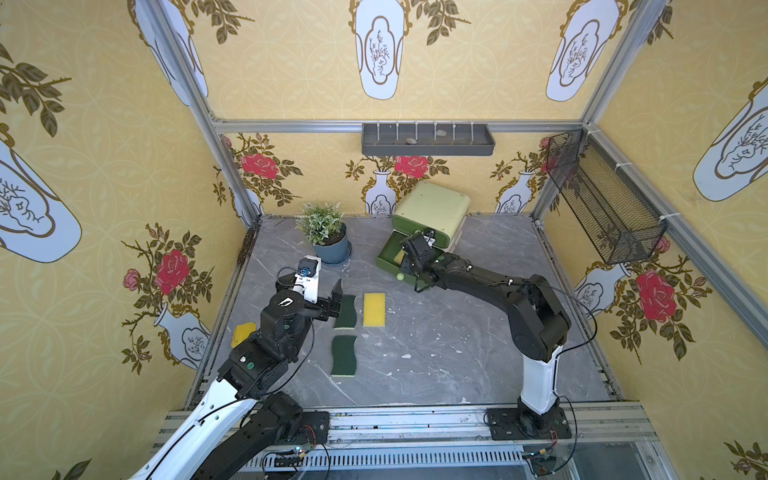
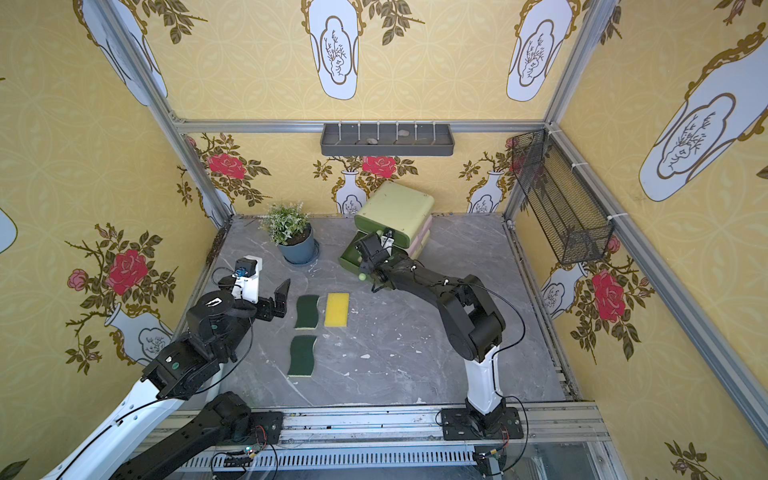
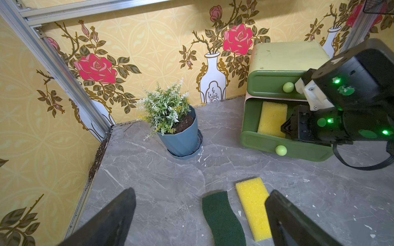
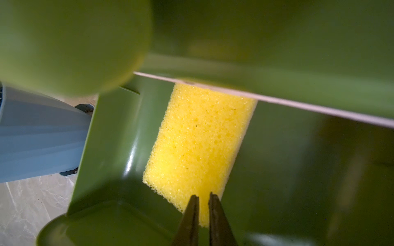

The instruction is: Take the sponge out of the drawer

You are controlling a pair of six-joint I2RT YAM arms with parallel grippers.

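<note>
A yellow sponge (image 4: 199, 135) lies inside the pulled-out lower drawer (image 3: 262, 141) of the green box (image 1: 432, 204), partly under the upper drawer's front. My right gripper is at the drawer, fingertips over the sponge's near end with a narrow gap between them; whether they touch it I cannot tell. My left gripper hangs open above the table at the left, nothing between its fingers.
On the table lie another yellow sponge (image 1: 374, 309) and two dark green sponges (image 1: 344, 356). A potted plant (image 1: 324, 236) stands left of the box. The table's right part is mostly clear.
</note>
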